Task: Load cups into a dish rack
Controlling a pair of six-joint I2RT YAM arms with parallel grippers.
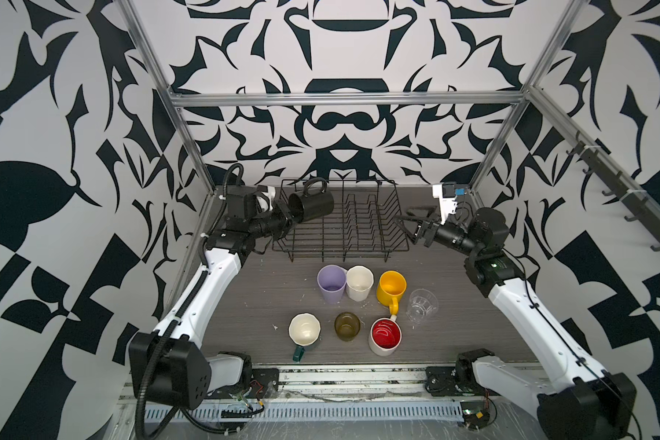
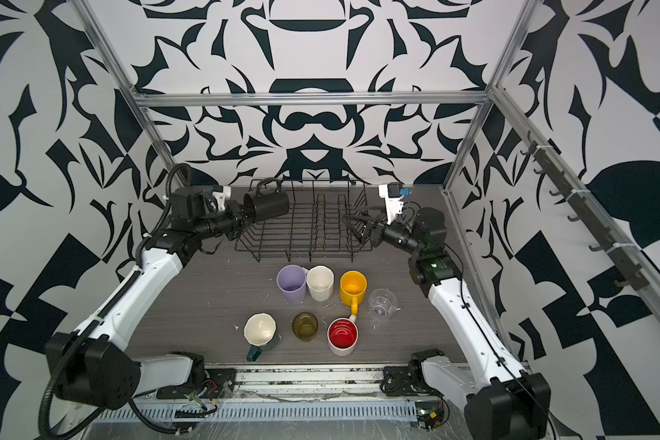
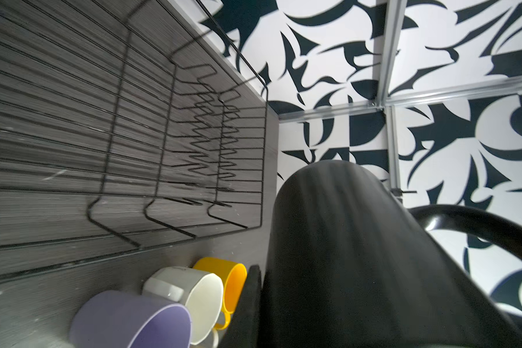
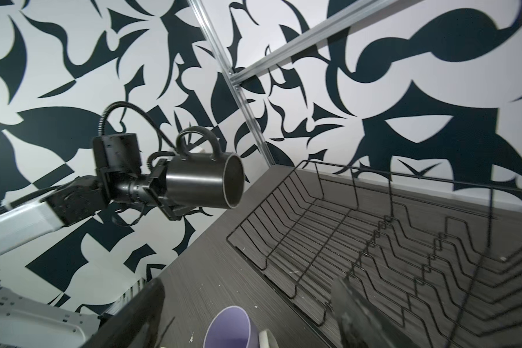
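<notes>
My left gripper is shut on a black mug, held sideways above the left part of the black wire dish rack. In the right wrist view, the mug has its handle up and its mouth toward the right. Beyond the rack's right side, my right gripper hangs open and empty. In front of the rack stand a purple cup, a white cup and a yellow mug. Nearer the front edge are a green-handled white mug, a brown glass and a red-lined mug.
A clear glass lies right of the yellow mug. The rack's wire floor looks empty. Bare table shows left of the cups. A rail with hooks runs along the right wall.
</notes>
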